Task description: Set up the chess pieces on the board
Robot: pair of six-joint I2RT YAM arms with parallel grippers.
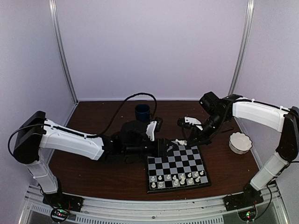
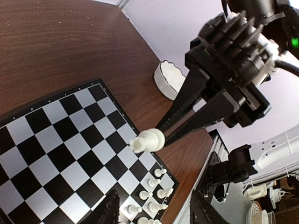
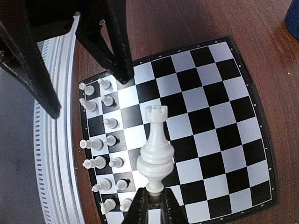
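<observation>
An upside-down white chess piece is held above the board by my right gripper, which is shut on it; another white piece, with a crenellated top, rests on its upturned base. My left gripper faces it with its fingers apart, nothing between them. The chessboard [image 1: 177, 164] lies on the table, with white pieces [image 3: 110, 122] standing in two rows along its near edge; the rest of the squares in view are empty.
A dark blue mug [image 1: 142, 112] stands behind the board. A white scalloped bowl [image 1: 240, 143] sits to its right. The brown table [image 1: 88, 177] is bare at the front left.
</observation>
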